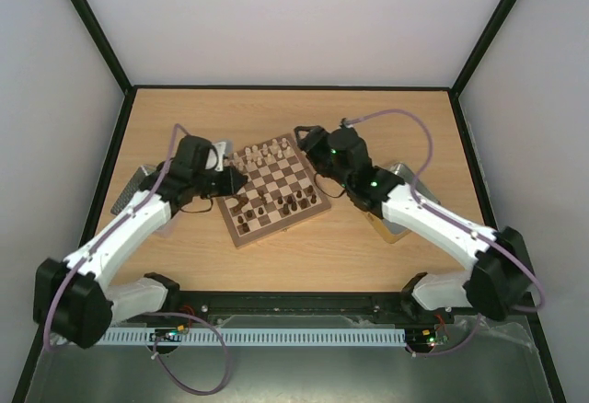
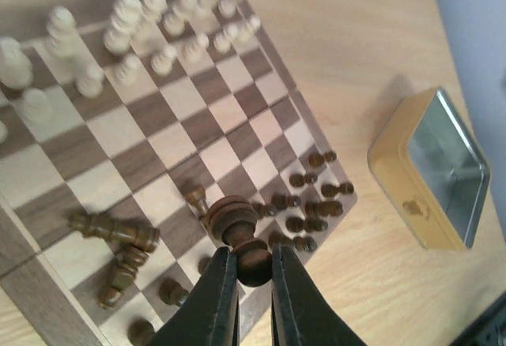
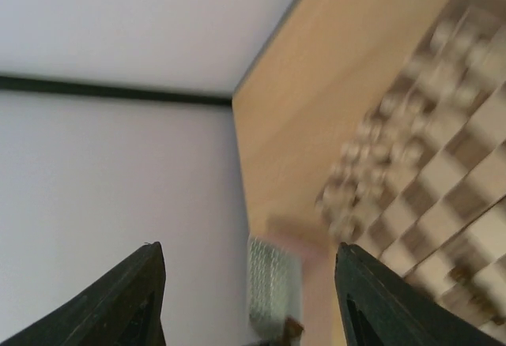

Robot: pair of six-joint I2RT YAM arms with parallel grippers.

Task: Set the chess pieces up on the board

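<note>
My left gripper is shut on a dark wooden chess piece [image 2: 237, 220], held over the chessboard [image 1: 272, 233]. White pieces [image 2: 90, 79] stand in rows along the far side. Dark pieces [image 2: 324, 208] stand along the opposite side, while a few others [image 2: 111, 227] lie on their sides on the board. My right gripper is open, above and to the right of the board in the top view; its wrist view is blurred.
A yellow-rimmed metal container [image 2: 407, 184] sits right of the board, partly behind the right arm. A grey mesh container [image 1: 129, 196] is at the left. Bare table [image 1: 386, 118] lies behind.
</note>
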